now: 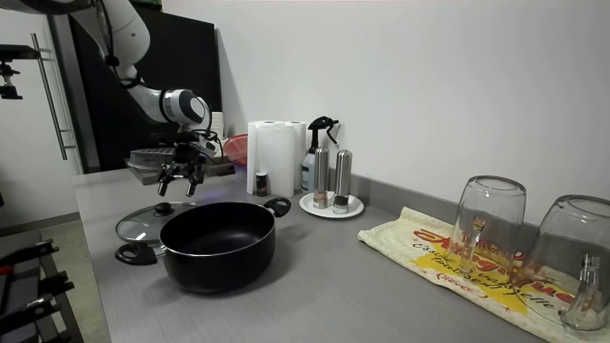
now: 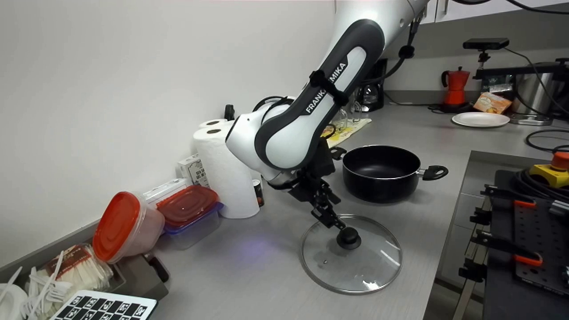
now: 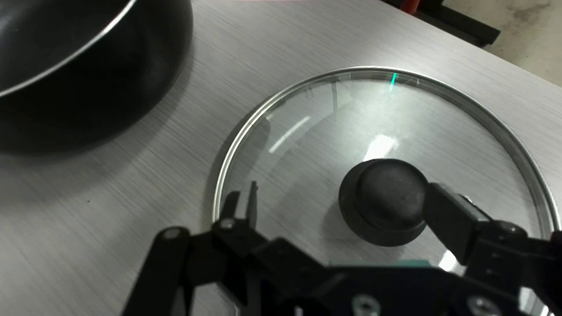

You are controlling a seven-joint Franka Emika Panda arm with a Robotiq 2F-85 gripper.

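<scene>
A glass pot lid (image 2: 368,266) with a steel rim and black knob (image 3: 387,200) lies flat on the counter. Beside it stands an empty black pot (image 1: 220,257) with two side handles. My gripper (image 1: 177,189) is open above the lid, its fingers pointing down and nothing held. In the wrist view, the right finger (image 3: 453,221) overlaps the knob's right edge, while the left finger (image 3: 247,205) is well to the knob's left, over the lid's rim. Whether the right finger touches the knob I cannot tell.
Paper towel rolls (image 1: 274,160) and a plate (image 1: 354,208) with two steel grinders line the wall. Two upturned glass mugs (image 1: 486,228) rest on a printed cloth (image 1: 400,237). Food containers (image 2: 125,226) sit at the other end. Bare counter lies right of the pot.
</scene>
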